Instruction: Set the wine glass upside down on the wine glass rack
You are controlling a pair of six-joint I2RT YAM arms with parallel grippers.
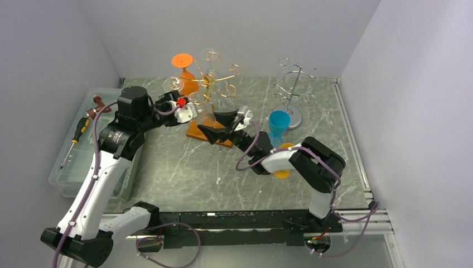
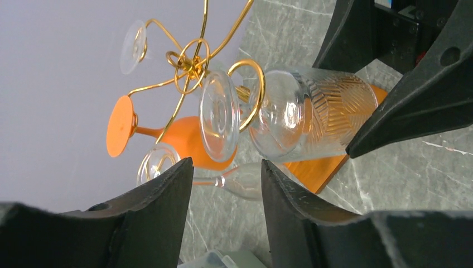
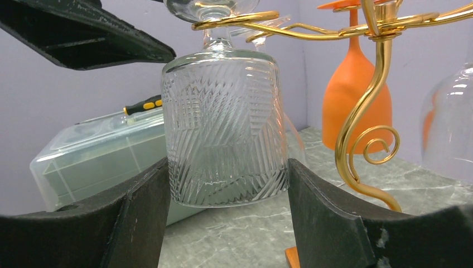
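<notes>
The clear cut-pattern wine glass point(image 3: 223, 128) hangs upside down. Its stem passes through a loop of the gold rack point(image 1: 207, 80), with its foot point(image 2: 219, 115) above that loop. My right gripper has its fingers on both sides of the bowl, near the rim; whether they press on it I cannot tell. Open, my left gripper points at the foot from the left, nothing between its fingertips. One black finger point(image 3: 128, 44) of it shows beside the glass's shoulder.
An orange glass point(image 1: 182, 61) and other clear glasses point(image 1: 174, 84) hang on the same rack. Blue point(image 1: 279, 121) and yellow point(image 1: 282, 173) glasses are by the right arm. A silver rack point(image 1: 294, 89) stands empty at right; a plastic bin point(image 1: 129, 176) lies left.
</notes>
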